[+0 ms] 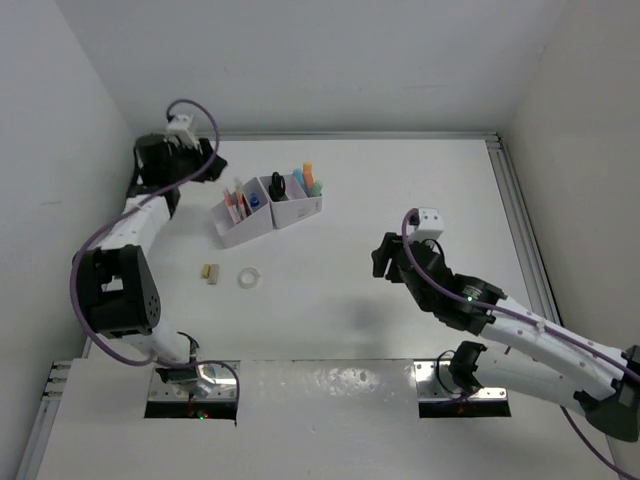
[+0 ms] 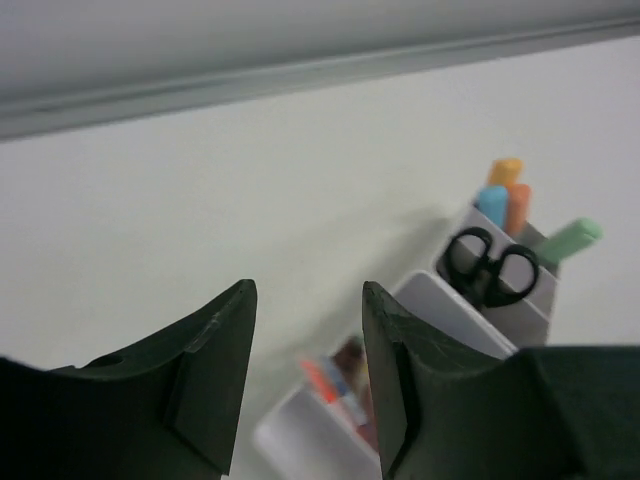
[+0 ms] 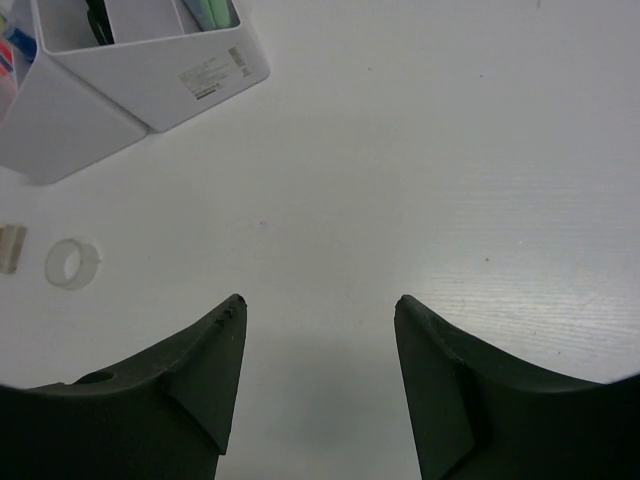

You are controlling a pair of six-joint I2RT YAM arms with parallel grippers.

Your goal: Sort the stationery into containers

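My left gripper is blurred above and left of the white containers [image 1: 240, 227]; its fingers stand apart, nothing seen between them. The left container holds pens [image 2: 330, 390] and a blue item [image 1: 254, 200]. The other holds black scissors [image 2: 490, 290] and orange, blue and green items [image 2: 570, 240]. Below them lie a tape roll [image 1: 248, 277] and small tan blocks [image 1: 212, 274]. My right gripper is open over bare table on the right, holding nothing.
The white table [image 1: 420, 170] is clear in the middle and at the back right. Metal rails [image 1: 505, 210] and pale walls border it.
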